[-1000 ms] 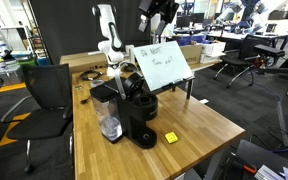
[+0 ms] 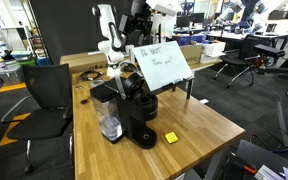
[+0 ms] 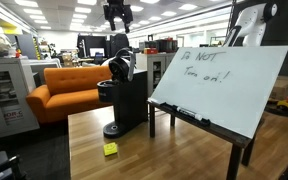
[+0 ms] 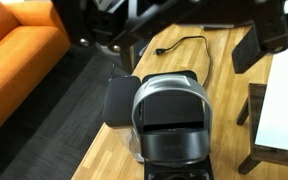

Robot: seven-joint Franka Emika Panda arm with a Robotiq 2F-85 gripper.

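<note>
A black coffee maker stands on the wooden table, its lid raised. From above, in the wrist view, the lid's grey curved handle arches around the dark top of the machine. A clear water tank is attached at its side. High over the machine, apart from it, hangs my black gripper. Its dark fingers stand apart at the top of the wrist view, with nothing seen between them. A yellow block lies on the table in front of the machine.
A whiteboard with handwriting "Do NOT Turn on!" leans on a black stand beside the machine. A cable lies on the table behind it. The front table surface is mostly clear. An orange sofa is beyond.
In exterior view 1 my gripper has moved left from above the whiteboard toward the coffee maker. The machine, block and whiteboard have stayed put.
</note>
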